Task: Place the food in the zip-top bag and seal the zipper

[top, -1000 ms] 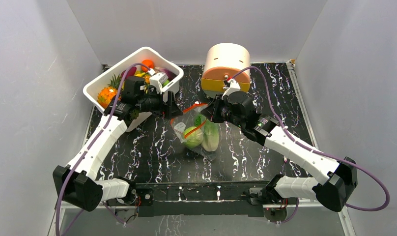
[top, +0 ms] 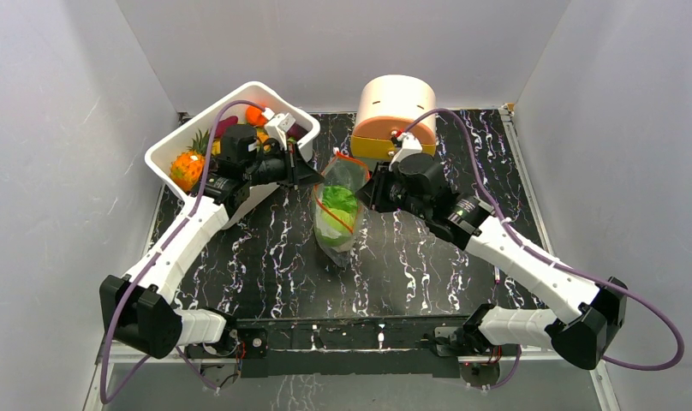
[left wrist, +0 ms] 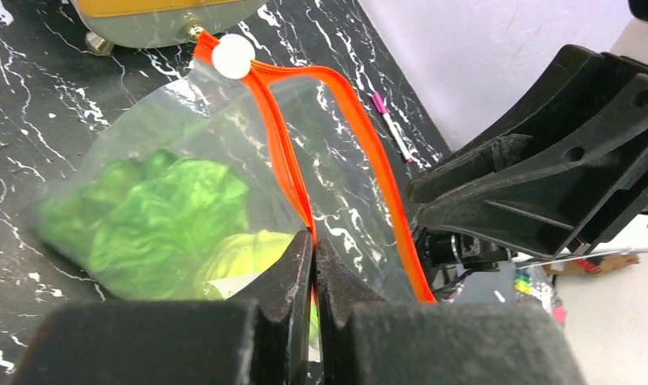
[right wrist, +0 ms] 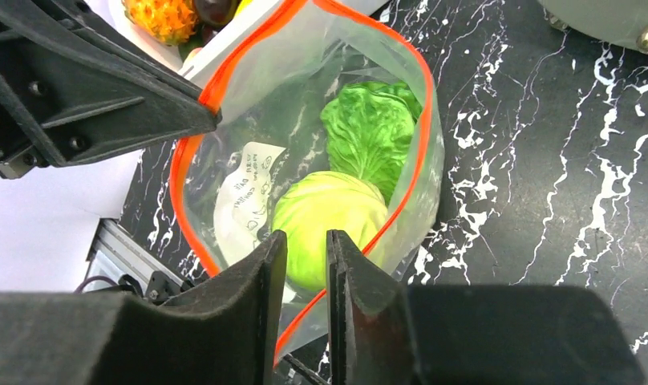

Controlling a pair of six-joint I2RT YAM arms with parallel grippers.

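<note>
The clear zip bag [top: 332, 244] with orange zipper strips hangs upright in mid-table, its mouth spread open. Inside show a leafy green vegetable [right wrist: 373, 132] and a round pale-green cabbage [right wrist: 329, 220]. My left gripper is shut on one orange strip [left wrist: 282, 152] of the bag's rim. A white zipper slider [left wrist: 233, 56] sits at the strips' far end. On the bag's right side, my right gripper stands part open, its fingertips apart. The near orange rim [right wrist: 397, 210] passes close to those fingertips; whether it touches them I cannot tell.
At the back left stands a white bin [top: 158, 158] of food, including a pineapple [top: 187, 169]. A rounded cream-and-yellow box [top: 396, 107] is at the back, right of centre. A marker [left wrist: 391, 126] lies on the right. The front of the table is clear.
My left gripper went from open to shut on the bag's rim and moved up and right. The bag has been lifted upright, close beside the right gripper, whose fingers have parted.
</note>
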